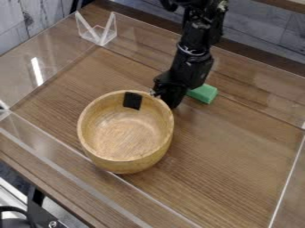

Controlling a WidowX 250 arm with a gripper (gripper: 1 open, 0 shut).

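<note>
A round light wooden bowl (124, 147) stands on the table at the lower left of centre. A black block (135, 101) is at its back rim. My gripper (169, 96) is low at the bowl's back right, its fingertips dark and hard to separate; it appears shut, and I see nothing held between them. A green block (202, 94) lies just right of the gripper, partly behind it.
A clear plastic holder (98, 32) stands at the back left. The wooden table (233, 160) is open on the right and at the far left.
</note>
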